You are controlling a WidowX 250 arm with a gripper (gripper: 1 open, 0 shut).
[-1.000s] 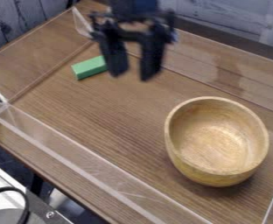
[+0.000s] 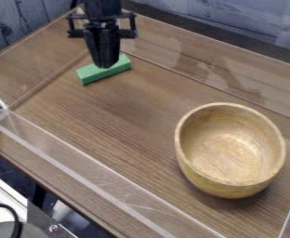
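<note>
The dark gripper (image 2: pixel 104 58) hangs at the upper left, pointing down just above a green block (image 2: pixel 93 75) that lies on the wooden table. Its fingertips look close together, with nothing visible between them. Whether it touches the block is unclear.
A large round wooden bowl (image 2: pixel 230 175) stands at the right front of the table. The middle of the table is clear. The table's edge runs along the left, with a dark cable at the lower left corner.
The gripper has moved left and back, away from above the bowl's side of the table toward the green block, and now appears smaller. The block and bowl have not moved.
</note>
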